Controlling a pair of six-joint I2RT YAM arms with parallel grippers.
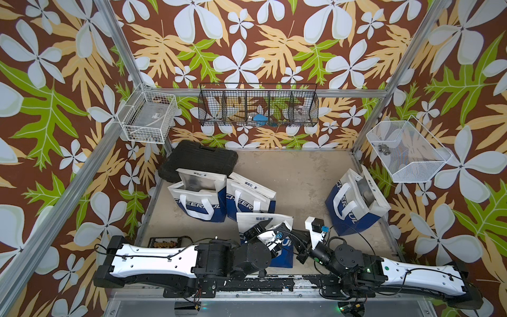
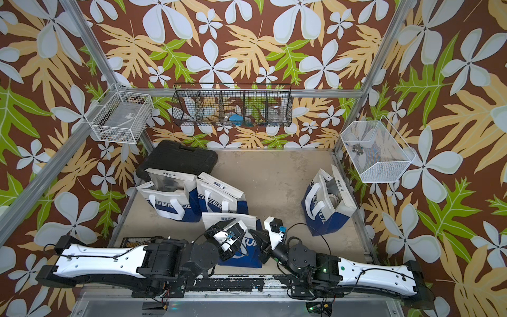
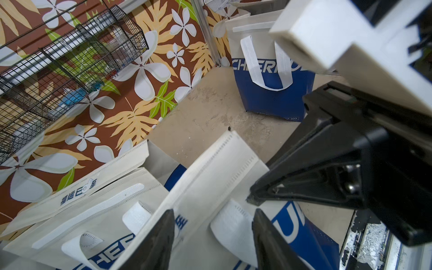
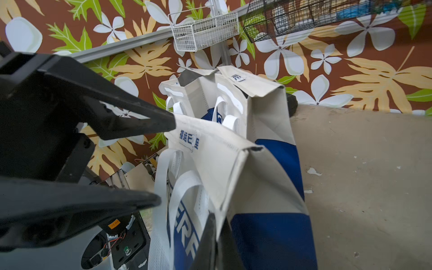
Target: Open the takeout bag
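Observation:
A white-and-blue takeout bag (image 1: 282,254) stands at the front centre, its printed top flap (image 4: 200,143) folded over and straps hanging. My left gripper is open just in front of that flap and a strap, both fingertips low in its wrist view. My right gripper is shut at the flap's near end; whether anything thin is between its tips is hard to tell. Its dark body reaches into the left wrist view from the right, beside the bag.
Two similar bags (image 1: 197,200) stand behind at left, another bag (image 1: 352,206) at right. A black case (image 1: 195,155) lies at back left. Wire baskets (image 1: 257,105) hang on the frame. Bare floor (image 1: 295,179) lies at back centre.

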